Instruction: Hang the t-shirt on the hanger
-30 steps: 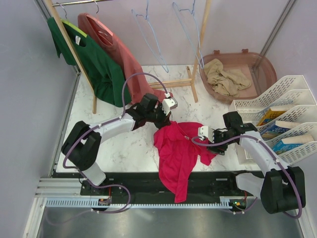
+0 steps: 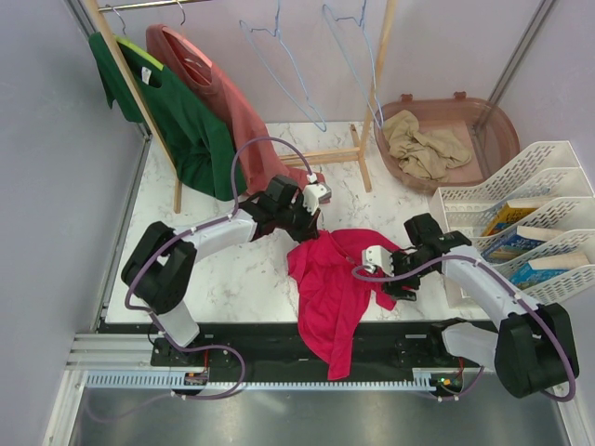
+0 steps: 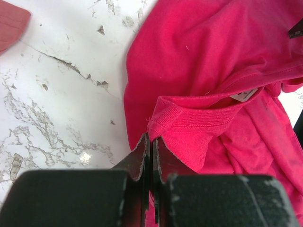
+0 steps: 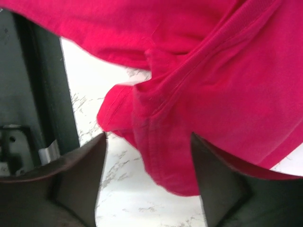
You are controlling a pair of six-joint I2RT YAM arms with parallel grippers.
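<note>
A crumpled red T-shirt (image 2: 330, 288) lies on the marble table, draped over its front edge. My left gripper (image 2: 313, 232) is shut on the shirt's collar, pinched between the fingertips in the left wrist view. My right gripper (image 2: 398, 293) is low at the shirt's right part, fingers apart over a bunched fold (image 4: 156, 123), with nothing clearly held. Two empty blue hangers (image 2: 294, 70) hang from the rail at the back.
A wooden rack with green (image 2: 191, 139) and pink garments stands back left, a brown basket (image 2: 502, 139) of cloth back right, white bins (image 2: 548, 186) with books at right. The left part of the table is clear.
My right gripper has moved slightly toward the front of the table and left. The left arm and shirt have barely moved.
</note>
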